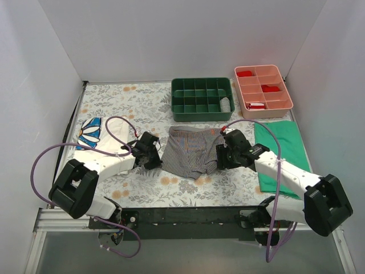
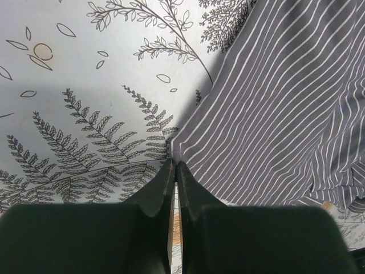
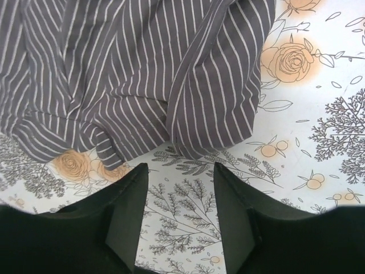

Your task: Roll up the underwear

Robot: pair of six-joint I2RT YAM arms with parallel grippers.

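Observation:
The dark grey underwear [image 1: 191, 149] with thin white stripes lies spread out, rumpled on its right side, in the middle of the table. At its left corner, my left gripper is shut, the tips pinching the striped fabric [image 2: 256, 123] there. My right gripper stands partly open at the right side. In the right wrist view, a folded-over striped flap [image 3: 219, 91] lies just beyond its fingertips, and only the patterned cloth shows between them. From above, the right gripper [image 1: 219, 157] hides part of the right edge.
A green divided box [image 1: 178, 117] stands behind the underwear, with a striped roll [image 1: 225, 105] in one compartment. Right of it is a pink divided box [image 1: 244, 94] holding red items. White cloth [image 1: 114, 132] lies left, green cloth [image 1: 268, 137] right.

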